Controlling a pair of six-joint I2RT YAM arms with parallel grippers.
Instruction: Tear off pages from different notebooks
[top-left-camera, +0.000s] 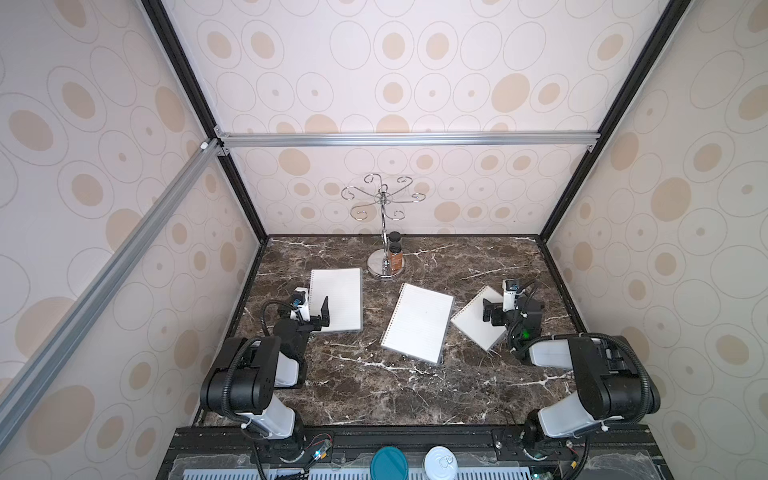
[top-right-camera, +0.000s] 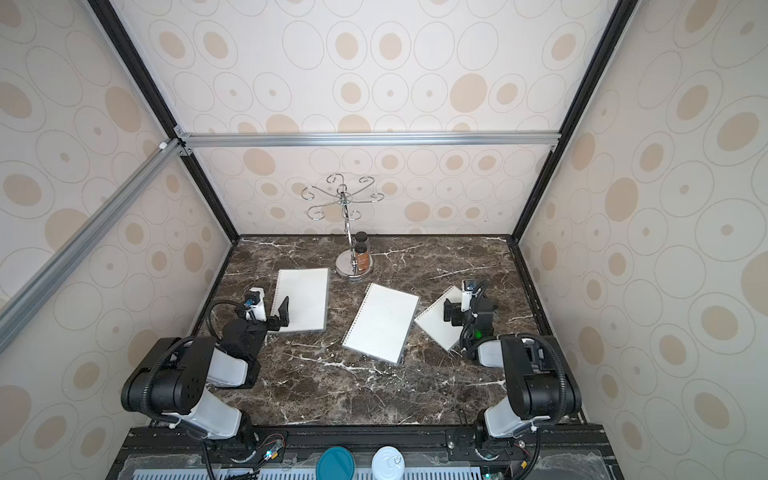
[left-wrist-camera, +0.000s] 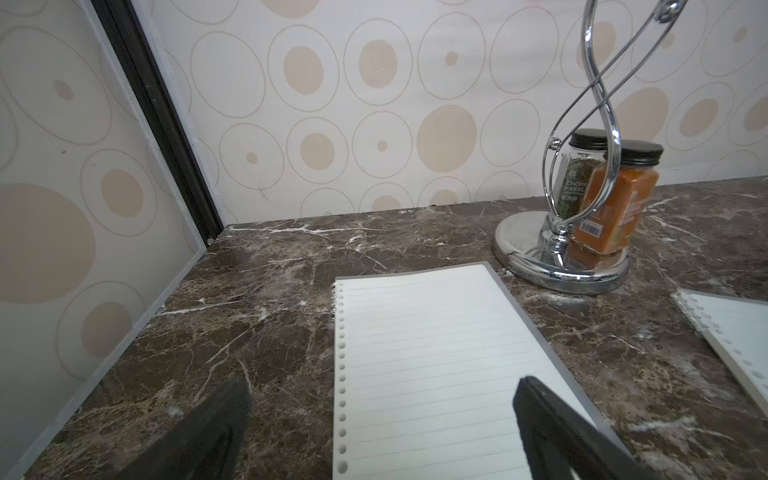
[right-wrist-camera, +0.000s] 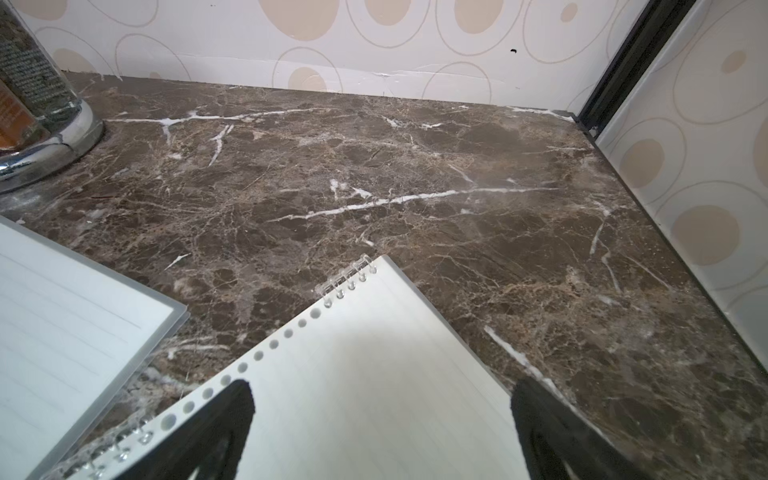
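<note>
Three open spiral notebooks with blank pages lie on the table: the left notebook (top-left-camera: 340, 296), the middle notebook (top-left-camera: 419, 321) and the smaller right notebook (top-left-camera: 472, 318). My left gripper is open over the near part of the left notebook (left-wrist-camera: 432, 344), whose lined page has its row of holes on the left. Over the right notebook (right-wrist-camera: 360, 376), set at a slant with its clear rings along the upper left edge, my right gripper stands open. Neither gripper has anything between its fingers.
A chrome stand (top-left-camera: 384, 264) rises at the back, with two spice jars (left-wrist-camera: 612, 196) at its base. Bare marble tabletop (top-left-camera: 376, 392) spans the front. Patterned walls enclose the back and sides.
</note>
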